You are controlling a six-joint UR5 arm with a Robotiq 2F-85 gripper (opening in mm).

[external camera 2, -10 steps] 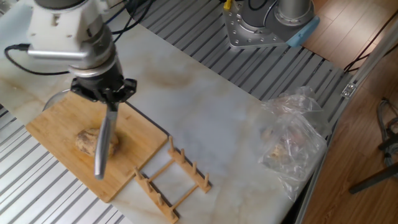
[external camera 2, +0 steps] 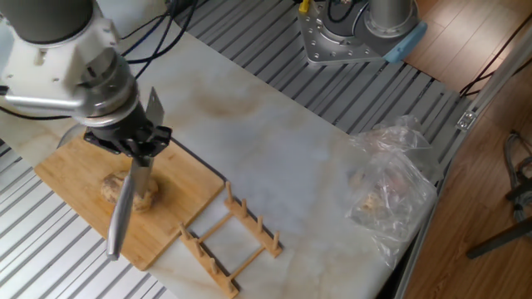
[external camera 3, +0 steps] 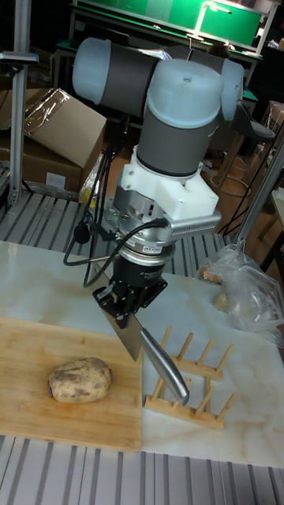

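Observation:
A knife with a silver handle [external camera 2: 121, 218] and a broad metal blade [external camera 3: 126, 337] hangs from my gripper [external camera 2: 143, 151], which is shut on it near where handle and blade meet. In exterior view 3, the gripper [external camera 3: 125, 313] is above the board's right side, with the handle slanting down to the right. The brown potato [external camera 3: 80, 380] lies on the wooden cutting board [external camera 3: 34, 345], left of the knife and apart from it there. From exterior view 2, the knife partly covers the potato [external camera 2: 150, 196]. The fingertips are mostly hidden.
Beside the board stands a wooden peg rack [external camera 2: 254, 227], its slots empty. A clear plastic bag [external camera 2: 395, 195] with something inside lies at the table's far end. Bare marble-like tabletop [external camera 2: 274, 149] stretches between rack and bag. A curved metal piece [external camera 2: 71, 134] shows at the board's edge.
My arm has shifted left in exterior view 2, carrying the knife with it. The knife has turned, so part of its blade now shows behind the gripper. Potato, board and rack are unmoved.

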